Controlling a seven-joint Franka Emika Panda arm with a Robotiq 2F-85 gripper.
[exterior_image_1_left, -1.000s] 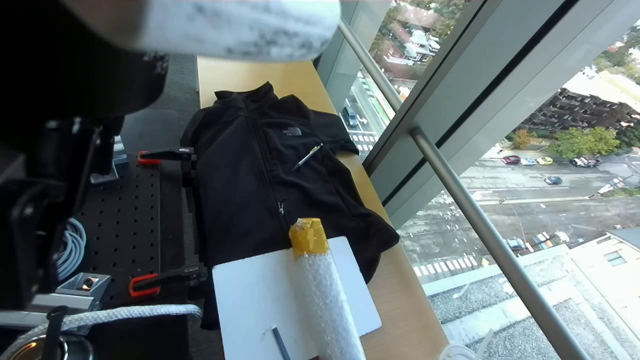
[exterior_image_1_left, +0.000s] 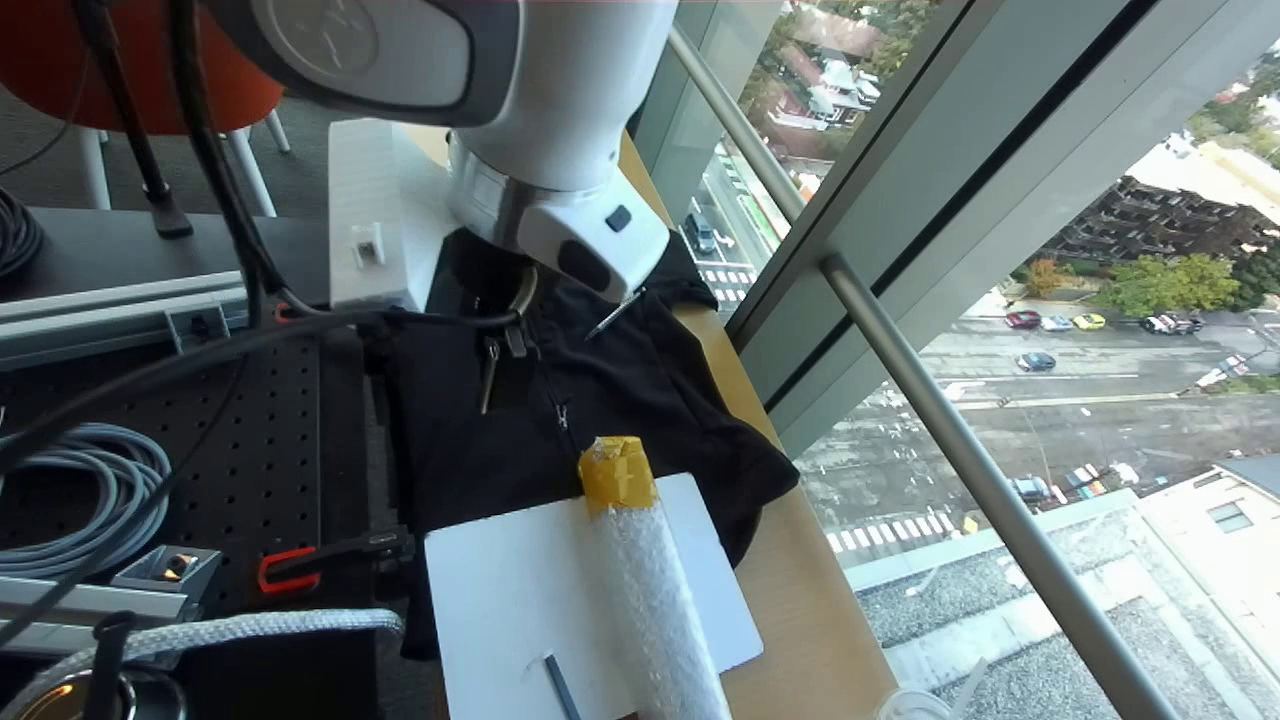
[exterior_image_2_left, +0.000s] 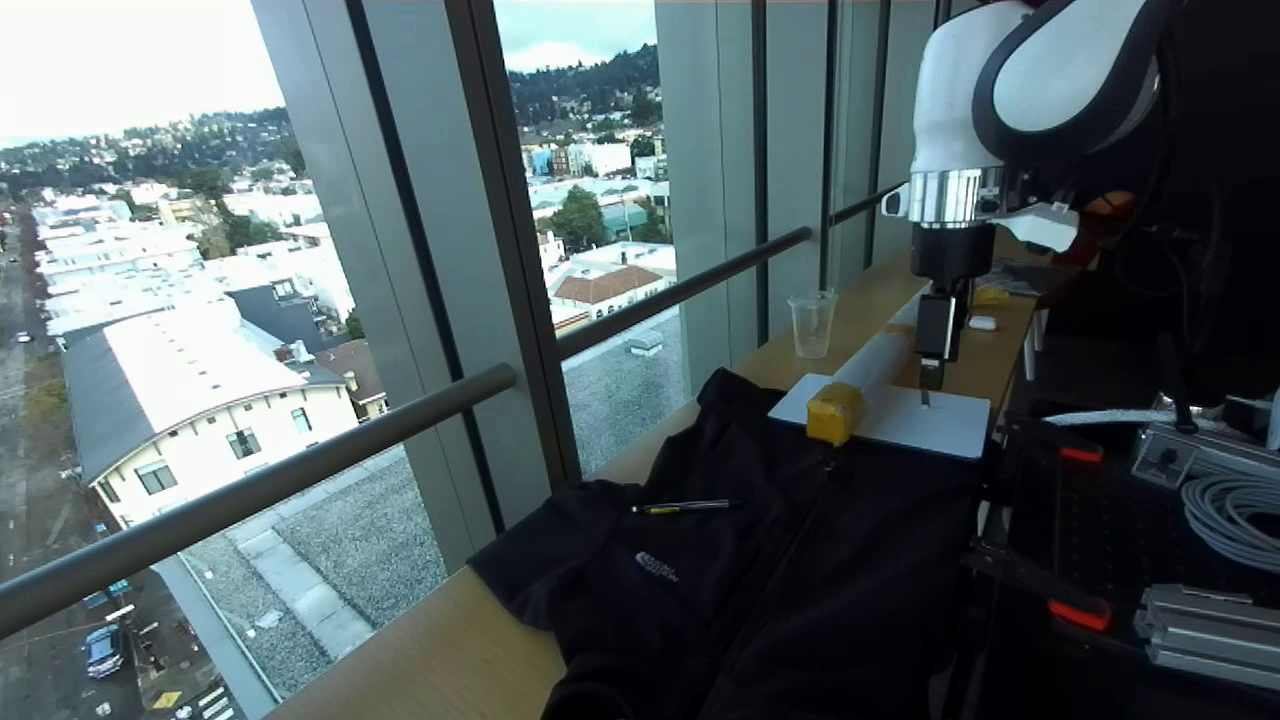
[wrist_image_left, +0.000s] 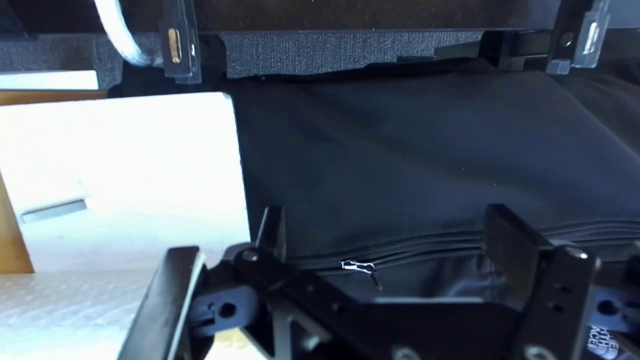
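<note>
My gripper is open above the black jacket (wrist_image_left: 384, 156), with nothing held between its fingers. The jacket's zipper pull (wrist_image_left: 358, 267) shows between and below the fingertips in the wrist view. The jacket lies spread over the ledge, a pen (exterior_image_2_left: 684, 506) resting on its chest. At its hem is a white board (exterior_image_1_left: 516, 576) carrying a small grey bar (exterior_image_1_left: 560, 686). Across the board lies a bubble-wrapped roll (exterior_image_1_left: 654, 600), its end covered in yellow tape (exterior_image_1_left: 618, 473).
Black clamps with red ends (exterior_image_1_left: 289, 571) grip the edge beside the jacket. A coiled grey cable (exterior_image_1_left: 138, 480) lies on the black pegboard (exterior_image_1_left: 258, 450). Near the window rail (exterior_image_2_left: 684, 294) stands a clear plastic cup (exterior_image_2_left: 812, 324). Bare wood (exterior_image_1_left: 828, 624) runs along the window side.
The arm has swung from the near left in exterior view 1 to over the jacket, covering its upper part. Jacket, board, roll and pen look unmoved.
</note>
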